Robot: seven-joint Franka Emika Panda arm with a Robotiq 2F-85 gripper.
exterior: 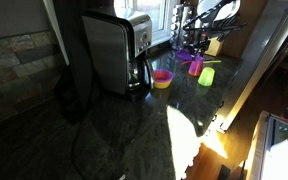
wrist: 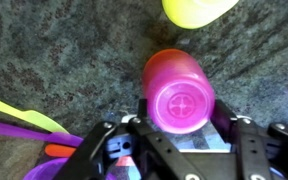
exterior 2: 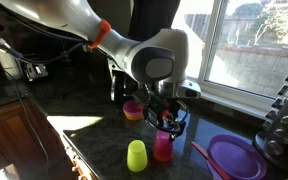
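A pink cup [wrist: 181, 92] lies between my gripper's fingertips in the wrist view, its round end facing the camera. My gripper is part open, one finger on each side of the cup; whether the pads touch it cannot be told. In the second exterior view, the gripper [exterior 2: 172, 128] points down over the pink cup [exterior 2: 163, 149], which stands on the dark counter. A yellow-green cup [exterior 2: 137, 156] stands close beside it, and its edge [wrist: 196, 10] shows at the top of the wrist view.
A purple plate [exterior 2: 234, 158] with a red utensil lies toward the window. Pink and yellow bowls [exterior: 162, 79] sit near the coffee maker [exterior: 119, 50]. Several coloured utensils [wrist: 29, 117] reach in from the left of the wrist view. The counter's near stretch [exterior: 134, 130] is clear.
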